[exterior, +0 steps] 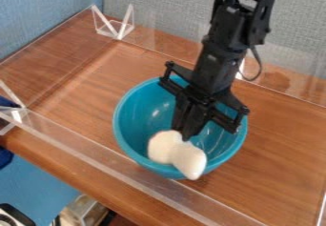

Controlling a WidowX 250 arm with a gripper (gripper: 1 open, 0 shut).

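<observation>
A teal bowl (pixel 135 113) sits on the wooden table. My black gripper (pixel 188 127) reaches down into it, its fingertips just above a white elongated object (pixel 182 157) with rounded ends, which lies tilted at the front of the bowl. The gripper looks shut; whether it touches or holds the white object is hard to tell.
Clear acrylic rails (pixel 83 154) run along the table's edges, with a small white bracket (pixel 113 30) at the back left. Wooden surface is free left and right of the bowl. Dark and blue items lie off the table at the lower left.
</observation>
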